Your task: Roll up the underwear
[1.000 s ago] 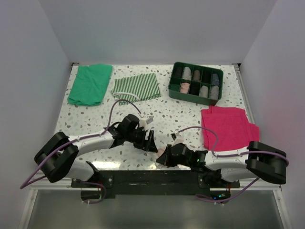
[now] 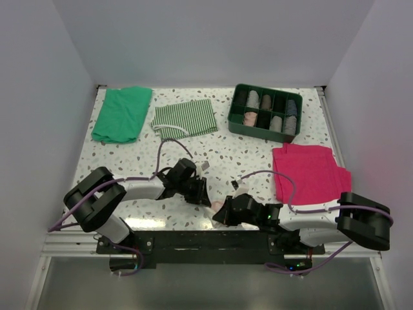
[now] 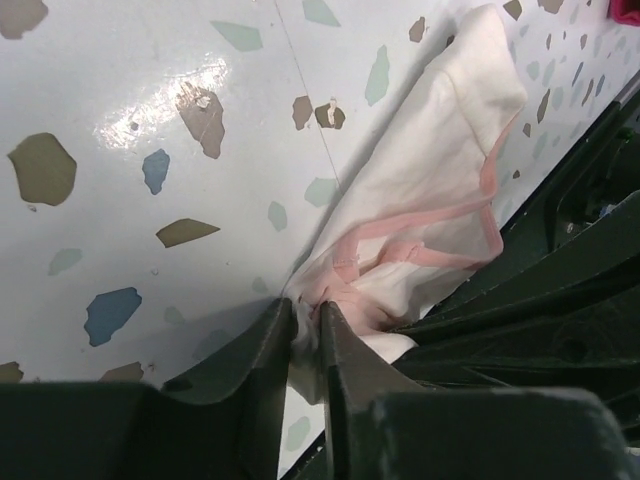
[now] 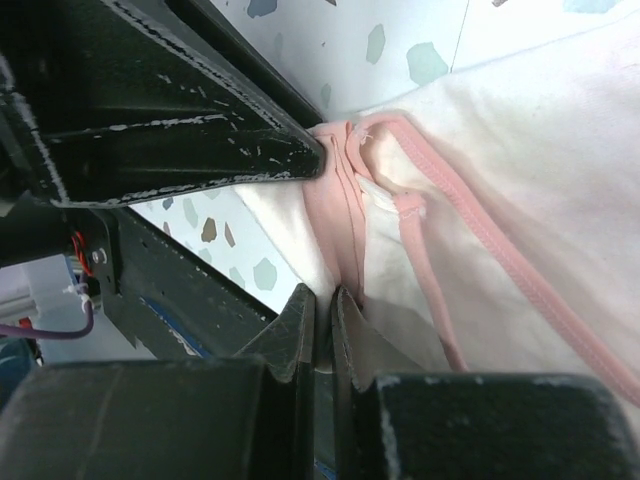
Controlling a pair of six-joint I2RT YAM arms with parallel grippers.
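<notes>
White underwear with pink trim [image 3: 440,150] [image 4: 520,170] lies bunched along the table's front edge, mostly hidden under the arms in the top view. My right gripper [image 2: 222,218] is shut on its folded end. My left gripper [image 2: 204,200] is at the other side of that bunch, fingertips on the white and pink fabric; in the left wrist view they sit close together, though how far they are closed is unclear.
A green divided bin [image 2: 264,132] with rolled items stands at the back right. Red cloths [image 2: 306,177] lie at right, green cloth [image 2: 121,113] and a striped cloth [image 2: 187,116] at the back left. The middle table is clear.
My left arm has shifted and its gripper's fingers look closer together, down at the underwear. My right gripper has barely moved.
</notes>
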